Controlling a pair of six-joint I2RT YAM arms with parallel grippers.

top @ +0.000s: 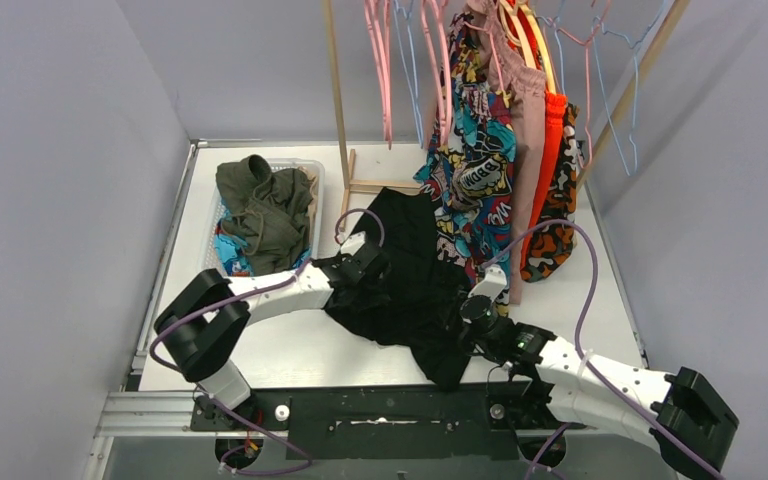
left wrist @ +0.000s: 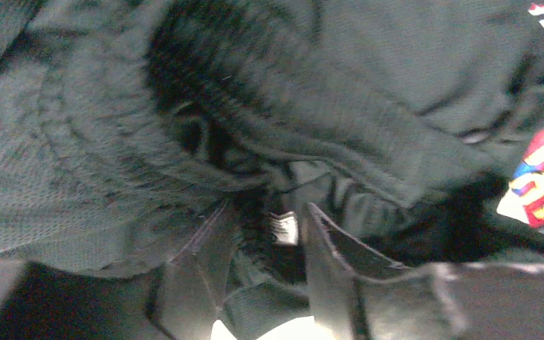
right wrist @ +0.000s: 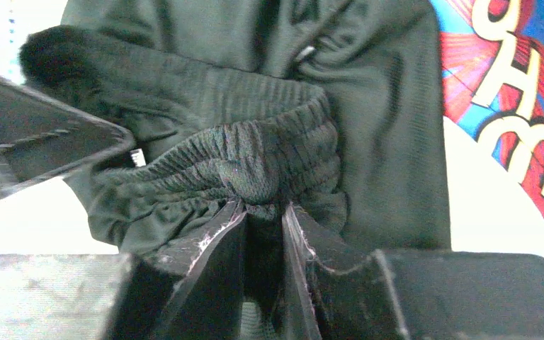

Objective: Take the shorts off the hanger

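Note:
Black shorts [top: 410, 235] lie spread on the white table under the rack. At their left part is my left gripper [top: 380, 297]; in the left wrist view a gap shows between its fingers, with black waistband folds around and behind them. Whether cloth lies inside that gap is hard to tell. My right gripper is shut on the gathered elastic waistband [right wrist: 251, 159] of the shorts. A dark finger of the left gripper reaches in at the left of the right wrist view. No hanger shows in the black shorts.
Printed, pink, orange and camouflage trousers [top: 480, 170] hang on the rack close behind. Empty pink and blue hangers [top: 380, 80] hang there too. A basket [top: 317, 215] of clothes, with an olive garment [top: 265, 215] on top, stands at the back left.

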